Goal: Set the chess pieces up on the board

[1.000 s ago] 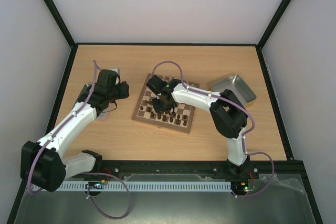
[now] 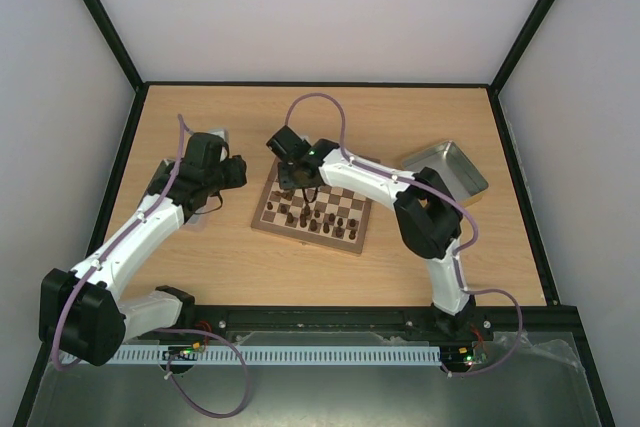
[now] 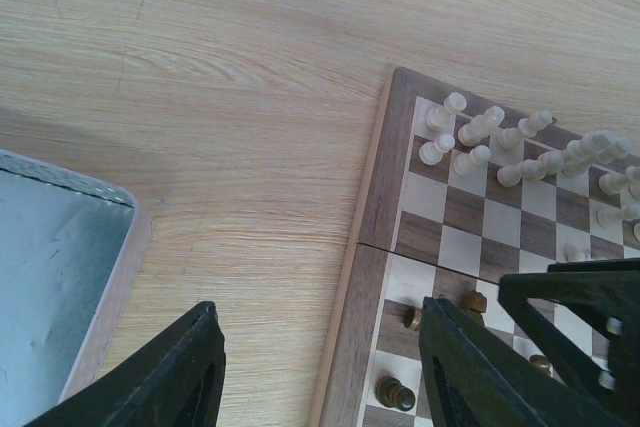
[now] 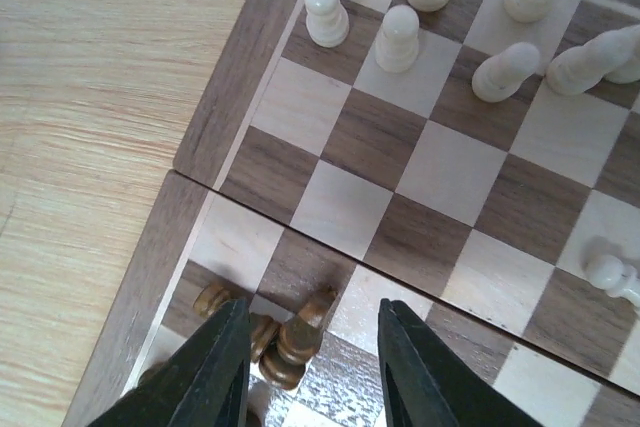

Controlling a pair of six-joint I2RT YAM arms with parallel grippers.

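The chessboard (image 2: pixel 262 217) holds white pieces (image 3: pixel 436 147) at the far end and brown pieces (image 3: pixel 395 393) on the near half. In the right wrist view two brown pieces (image 4: pixel 298 340) lie close together, one tilted, near the board's left side; a white piece (image 4: pixel 612 275) lies tipped at the right. My right gripper hangs open over these brown pieces with nothing held. My left gripper is left of the board, open, with nothing between its fingers; the right gripper's dark body enters the left wrist view at the right.
A pale container (image 3: pixel 105 317) sits left of the board, under the left arm. A metal tray (image 2: pixel 445 167) lies at the right of the table. The back of the table is clear.
The right arm has moved toward the back and left over the board, its body higher in the top view. The left arm has not visibly moved.
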